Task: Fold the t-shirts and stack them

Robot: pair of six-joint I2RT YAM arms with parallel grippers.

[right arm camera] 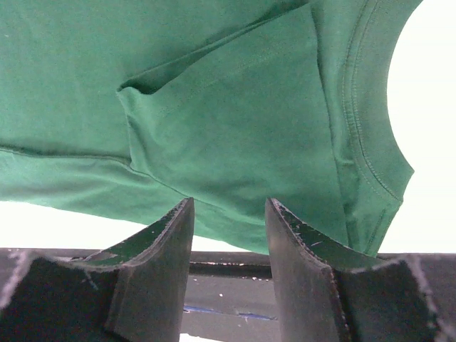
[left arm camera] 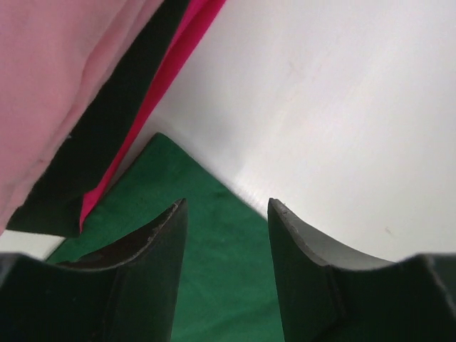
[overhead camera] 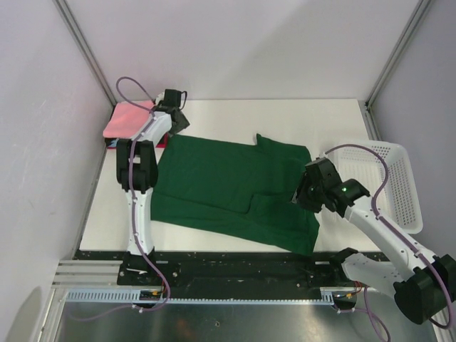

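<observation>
A green t-shirt [overhead camera: 214, 171] lies spread on the white table, its front strip and a patch on the right folded over. At the back left, a pile of folded shirts [overhead camera: 130, 117] has a pink one on top with black and red beneath. My left gripper hovers at the green shirt's back left corner [left arm camera: 162, 146] beside the pile, its fingers apart with no cloth between them. Over the right part of the green shirt hangs my right gripper, open and empty, above the folded patch [right arm camera: 235, 128].
On the right stands an empty white basket [overhead camera: 392, 182], close to the right arm. Bare table [overhead camera: 214, 117] shows behind the green shirt. Walls close in the left, back and right sides.
</observation>
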